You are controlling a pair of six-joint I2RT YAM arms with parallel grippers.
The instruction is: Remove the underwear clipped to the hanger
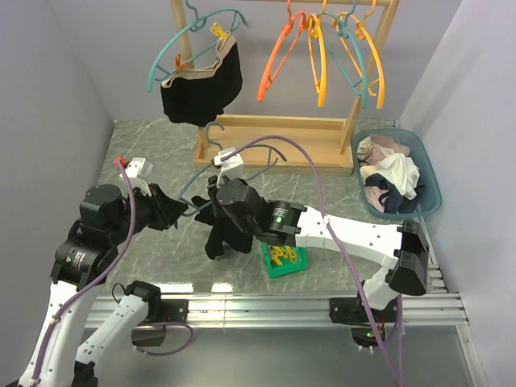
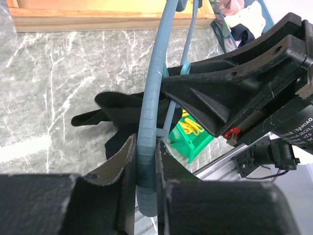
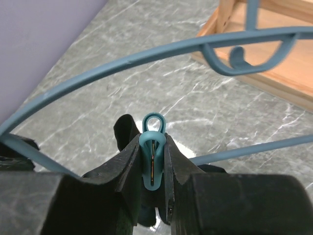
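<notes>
A blue-grey hanger (image 2: 151, 88) is pinched near its end by my left gripper (image 1: 181, 214), which is shut on it. In the right wrist view, a teal clip (image 3: 152, 142) sits between the closed fingers of my right gripper. Black underwear (image 1: 227, 234) hangs below the hanger; in the left wrist view, the black cloth (image 2: 120, 108) is partly covered by the hanger and the right fingers (image 2: 200, 95). Whether the clip still bites the cloth is hidden behind the right gripper.
On the rack, a teal hanger (image 1: 171, 42) holds another black garment (image 1: 203, 90), beside empty orange and yellow hangers (image 1: 278, 55). A green tray (image 1: 284, 269) with yellow clips lies under the right arm. A laundry basket (image 1: 430, 181) stands at right.
</notes>
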